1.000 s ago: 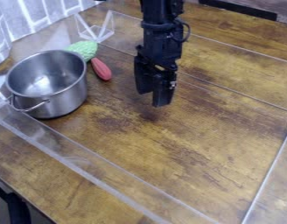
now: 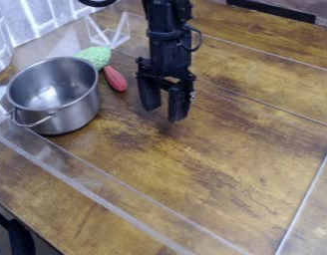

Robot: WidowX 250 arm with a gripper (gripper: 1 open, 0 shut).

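My black gripper (image 2: pixel 165 100) hangs over the wooden table (image 2: pixel 219 169) at upper middle, its fingertips low, near the surface. Its two fingers look apart, with nothing visible between them. To its left lie a steel pot (image 2: pixel 56 100), a red oblong object (image 2: pixel 115 78) and, behind these, a pale green item (image 2: pixel 93 56).
The table to the right of and in front of my gripper is bare. Clear strips or edges run along the left side and lower right. A dark edge borders the table at the back right.
My gripper has turned about its vertical axis and shifted slightly left. The pot and the other objects look unchanged.
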